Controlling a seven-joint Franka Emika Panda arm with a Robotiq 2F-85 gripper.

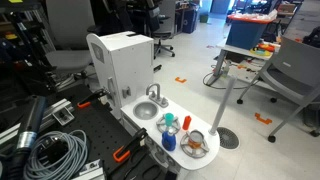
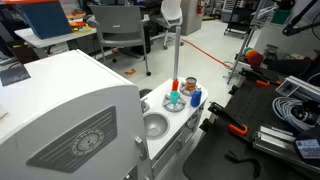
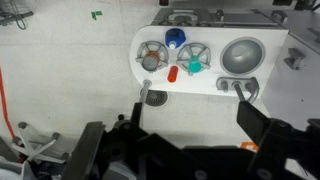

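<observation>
Below my gripper, in the wrist view, is the white top of a small kitchen unit. My fingers stand wide apart with nothing between them. On the left burner sits a metal can, also seen in exterior view 1 as a copper-coloured can. A teal cup rests on the other burner. Between the burners, toward the unit's edge, is a small red object. A blue object stands at the opposite side. The round sink looks empty, with a faucet beside it.
A tall white cabinet adjoins the sink end of the unit. Alongside is a black table with coiled cable and orange-handled clamps. Office chairs and a desk stand beyond open floor.
</observation>
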